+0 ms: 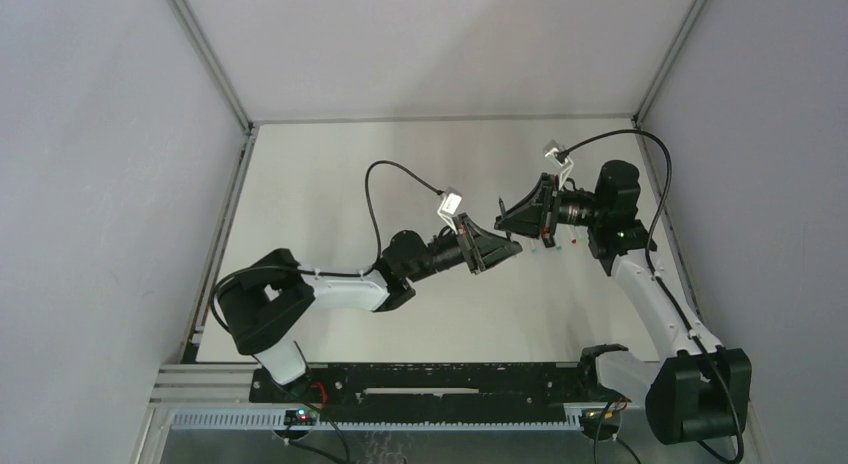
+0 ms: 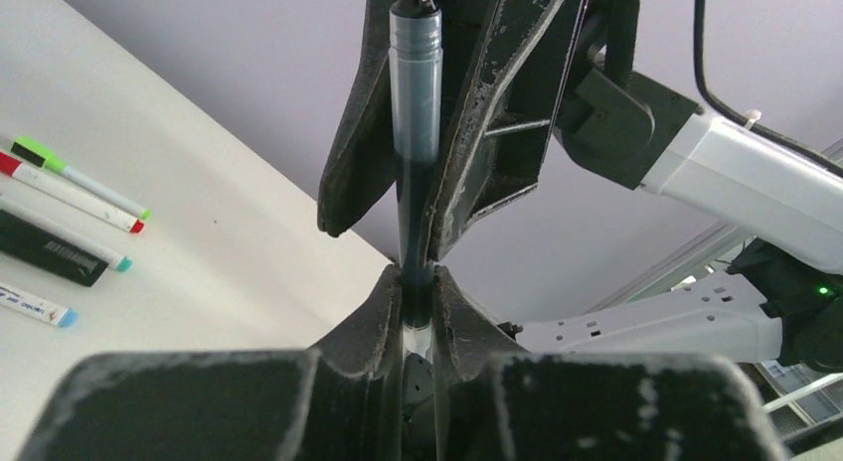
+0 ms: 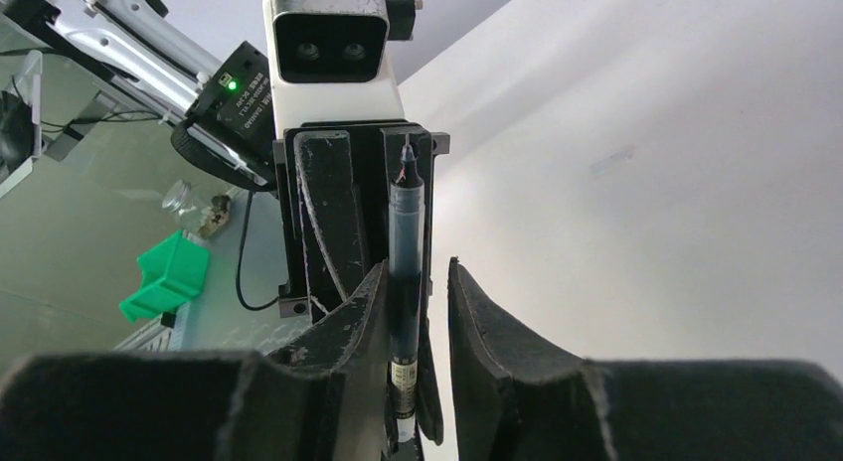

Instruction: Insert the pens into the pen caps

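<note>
A dark grey pen [image 2: 416, 93] stands roughly upright, its bare black tip pointing up, in both wrist views. Low on its barrel, my left gripper is shut on it, with a fingertip against each side. The right gripper surrounds the same pen but is open: one finger lies close along the barrel, while a clear gap separates the other finger [image 3: 482, 342] from it. From above, only the pen's upper end [image 1: 502, 205] shows between the two grippers. I cannot make out a loose cap for this pen.
On the white table lie a green-capped pen [image 2: 94, 188], a red-capped pen [image 2: 70, 196], a blue-ended pen [image 2: 35, 304], a teal-ended white pen [image 2: 75, 232] and a black block [image 2: 50, 247]. The two grippers nearly touch. The table's left side is clear.
</note>
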